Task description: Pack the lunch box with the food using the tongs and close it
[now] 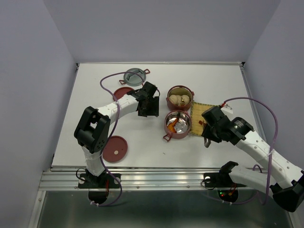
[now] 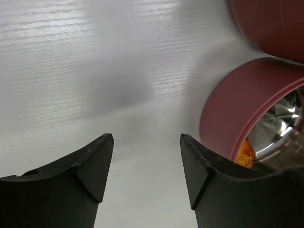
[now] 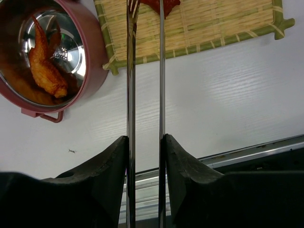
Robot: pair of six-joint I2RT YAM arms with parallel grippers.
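My right gripper is shut on long metal tongs, one arm fork-tipped, over the bamboo mat [image 3: 223, 23]; a red-brown piece [image 3: 168, 4] shows at their tips. The pink pot [image 1: 168, 128] left of the mat holds fried chicken [image 3: 47, 76]. Behind it stands a pot [image 1: 187, 92] with pale round buns [image 1: 175, 99]. My left gripper is open and empty over the table, left of the pots.
Red lids [image 1: 115, 145] lie at front left and back left; a grey lid [image 1: 134, 78] lies at the back. The front middle and back right of the table are clear.
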